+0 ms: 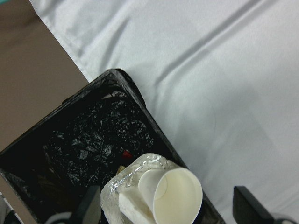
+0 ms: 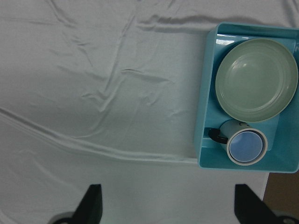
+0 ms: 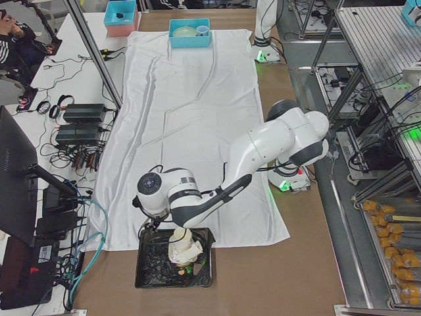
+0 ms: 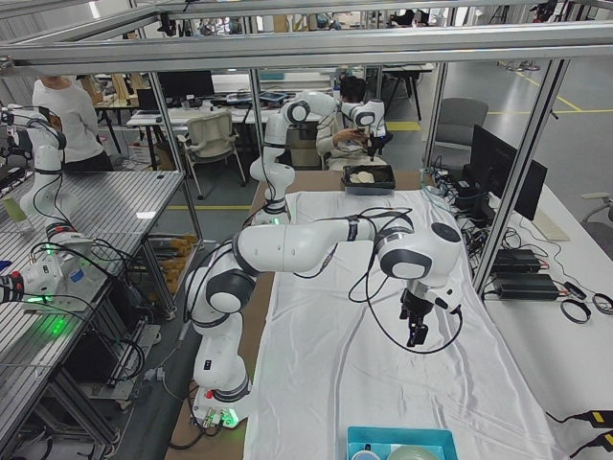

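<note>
A black-lined bin at the near end holds a white cup, crumpled foil wrap and a white piece. My left gripper is open above it, with nothing seen held. At the far end, a teal tray holds a pale green plate and a mug with a blue interior. My right gripper stands open over the white cloth beside that tray, holding nothing.
The white cloth is bare between bin and tray. Brown board borders it. A metal frame post, monitor and cables line the left side in the camera left view.
</note>
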